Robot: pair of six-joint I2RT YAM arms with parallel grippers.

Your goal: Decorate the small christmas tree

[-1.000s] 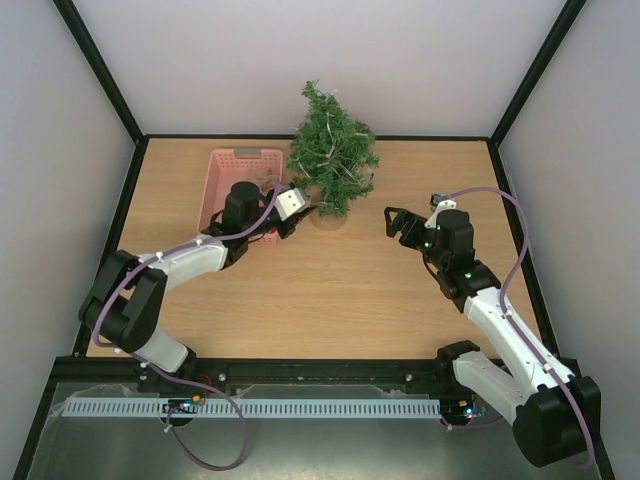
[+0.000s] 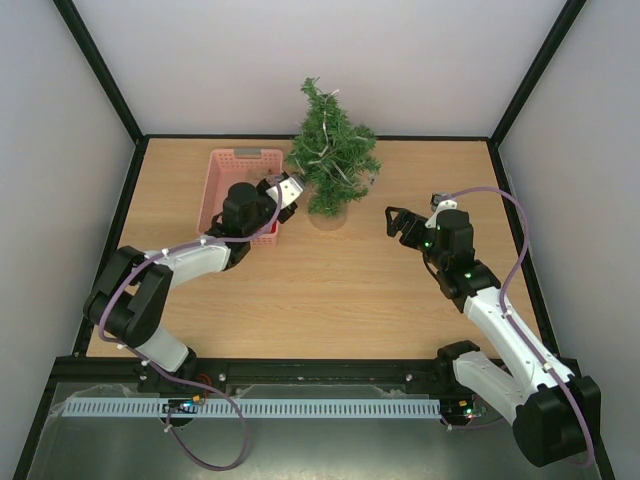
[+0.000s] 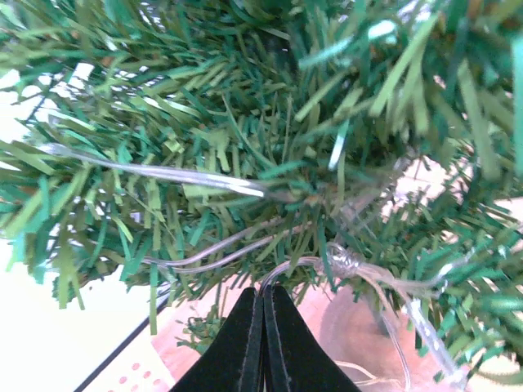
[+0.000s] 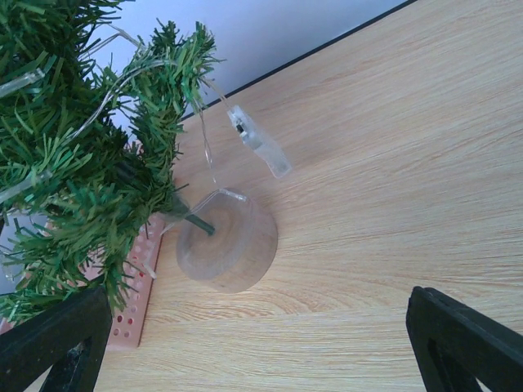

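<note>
The small green tree (image 2: 335,150) stands upright in its clear round base (image 2: 328,219) at the back middle of the table. Clear light wire (image 3: 204,178) is strung among its branches. At the tree's lower left, my left gripper (image 2: 290,210) is shut; in its wrist view, a thin looped wire (image 3: 288,264) runs into the closed fingertips (image 3: 257,306). Well to the right of the tree, my right gripper is open and empty. A clear connector (image 4: 259,140) dangles from a branch in the right wrist view.
A pink basket (image 2: 214,185) sits left of the tree, partly under the left arm, so its contents are mostly hidden. Bare tabletop (image 2: 320,300) fills the front middle, and there is free room right of the tree.
My left gripper has shifted slightly left and up, staying by the tree's lower left side. The branches have stirred a little. The right arm has stayed still.
</note>
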